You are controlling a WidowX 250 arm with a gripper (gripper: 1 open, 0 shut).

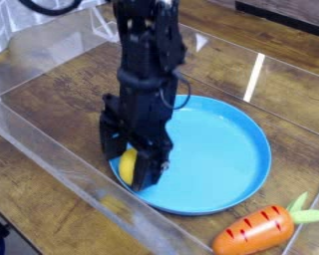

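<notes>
My black gripper (136, 149) is low over the left side of a blue plate (215, 169), its open fingers around a yellow egg-shaped object (127, 169). The gripper body hides most of that object, and I cannot tell whether the fingers touch it. An orange toy carrot (255, 231) with green leaves lies outside the plate at the bottom right.
Clear plastic walls run along the near left and right edges of the wooden surface (56, 85). The wood at upper left and right is bare, and the plate's right part is empty.
</notes>
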